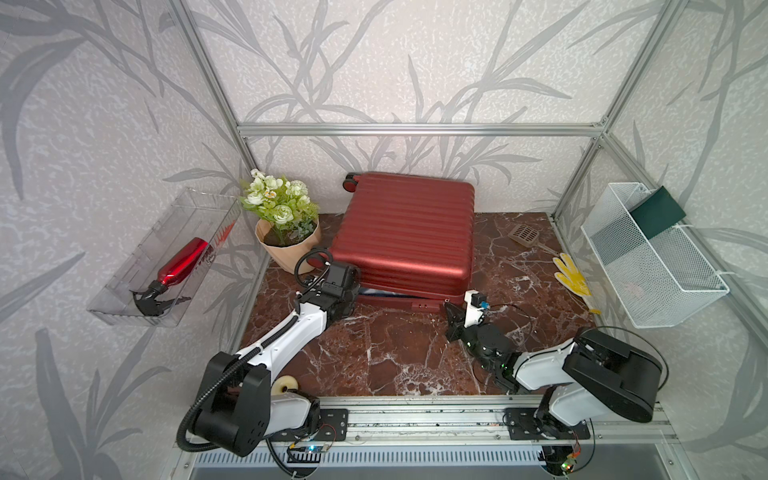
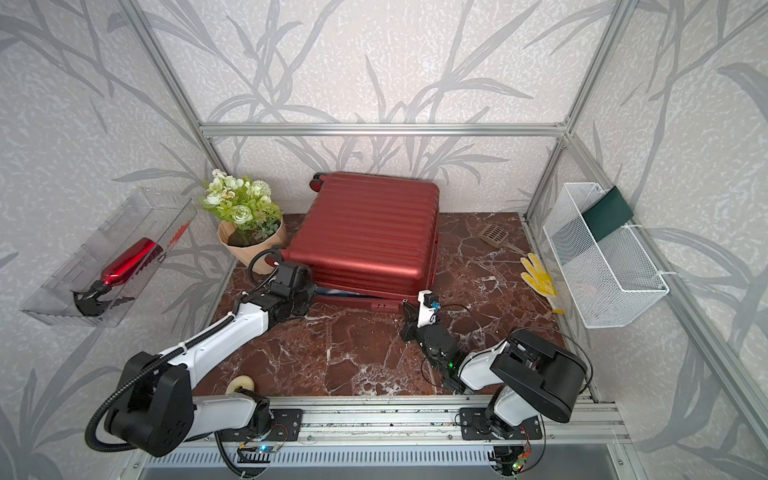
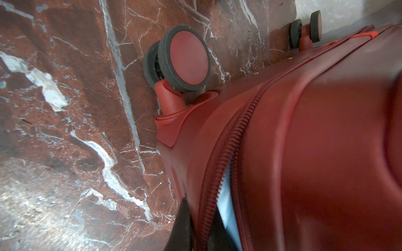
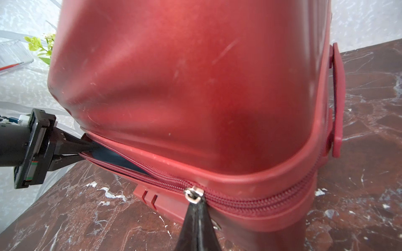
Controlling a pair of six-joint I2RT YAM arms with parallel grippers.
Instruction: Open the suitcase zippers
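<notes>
A red suitcase (image 1: pixel 404 232) lies on the marble table with its front zipper parted along the left stretch, blue-grey showing inside. My left gripper is shut on the zipper edge at the suitcase's front left corner; the left wrist view shows the zipper (image 3: pixel 222 179) running down to its fingers. In the right wrist view a silver zipper slider (image 4: pixel 194 194) sits at the front right, where the parted teeth meet. My right gripper is shut at that slider, with nothing visible between its fingers.
A flowerpot (image 1: pixel 284 252) stands at the back left. A yellow glove (image 1: pixel 572 276) and a small slotted scoop (image 1: pixel 524 236) lie to the right. A clear wall basket (image 1: pixel 120 296) and a white mesh basket (image 1: pixel 656 288) hang at the sides. The table's front is clear but for a roll of tape at the left, by the left arm's base.
</notes>
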